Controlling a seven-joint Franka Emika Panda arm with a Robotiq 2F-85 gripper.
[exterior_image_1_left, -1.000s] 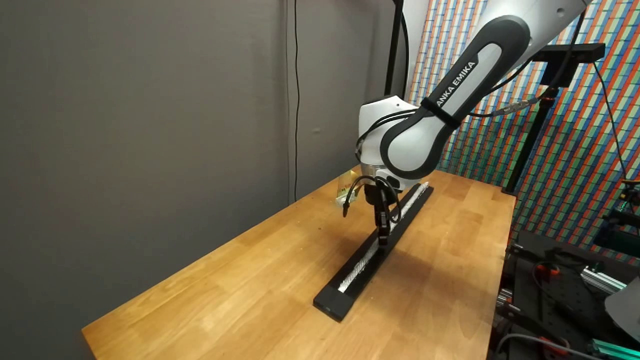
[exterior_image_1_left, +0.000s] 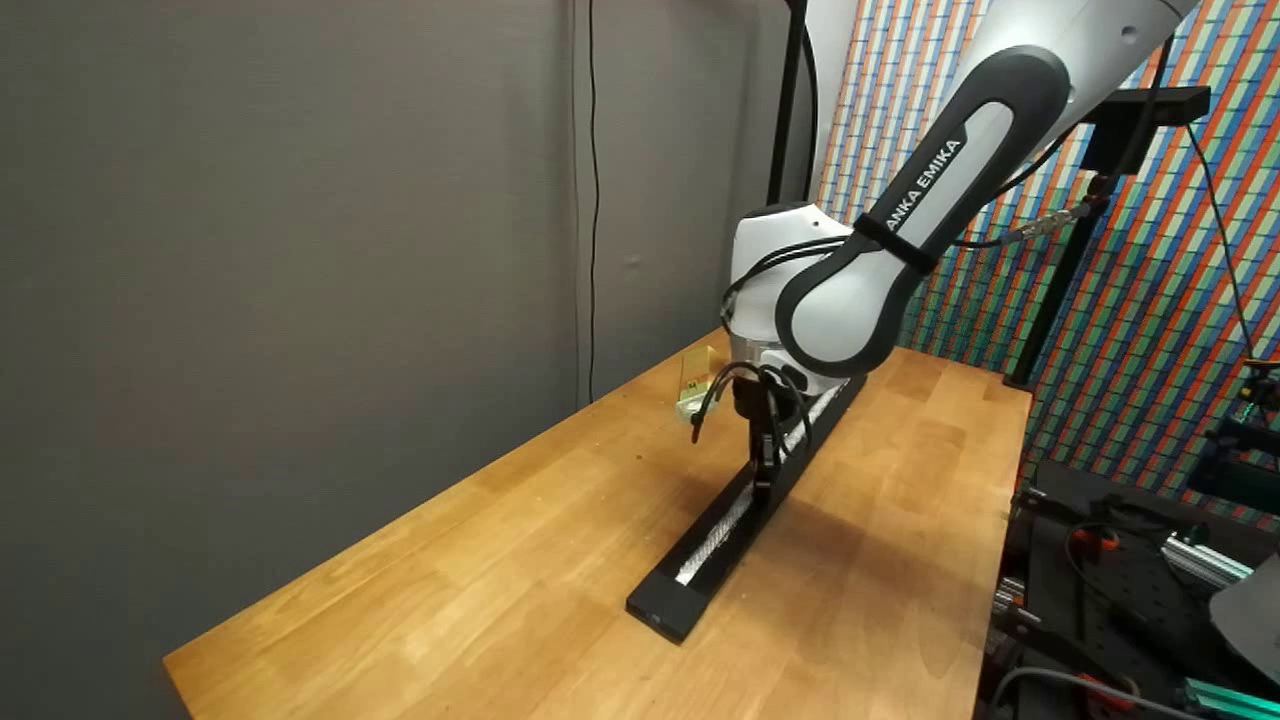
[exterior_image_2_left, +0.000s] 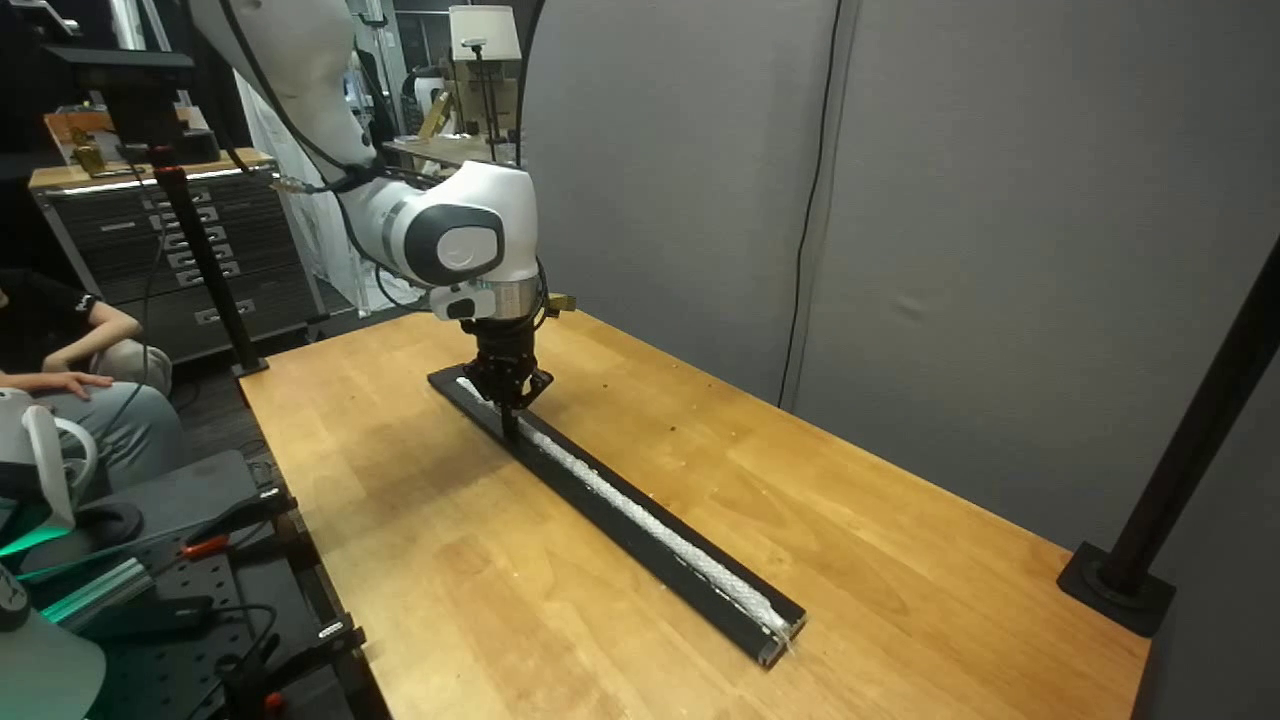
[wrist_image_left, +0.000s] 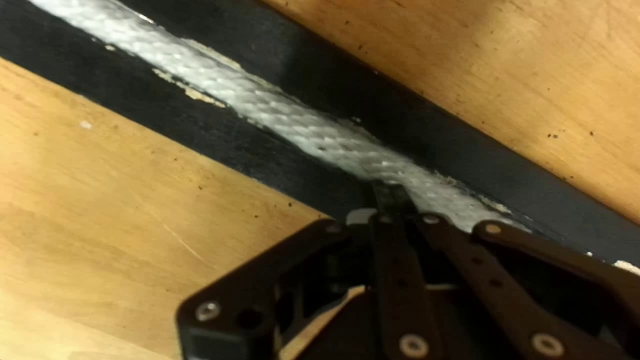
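A long black channel (exterior_image_1_left: 671, 605) lies flat on the wooden table, with a white braided rope (exterior_image_2_left: 654, 528) running along its groove. In the second exterior view the rope's frayed end reaches the channel's near end. My gripper points straight down over the channel, its fingertips at the rope's edge in the wrist view. Both fingers are together, and nothing shows between them. Whether the tips press on the rope or only hover just above it is hard to tell. The rope's stretch behind the gripper is hidden in the wrist view.
A small yellowish piece is fixed to the arm's wrist. Bare table (exterior_image_2_left: 480, 576) surrounds the channel on both sides. A grey partition (exterior_image_2_left: 960, 240) borders the table, and a black stand (exterior_image_2_left: 1118, 586) rises from one corner.
The arm and gripper have shifted slightly right and down in the first exterior view, closer to the channel. Channel and rope look unmoved where visible.
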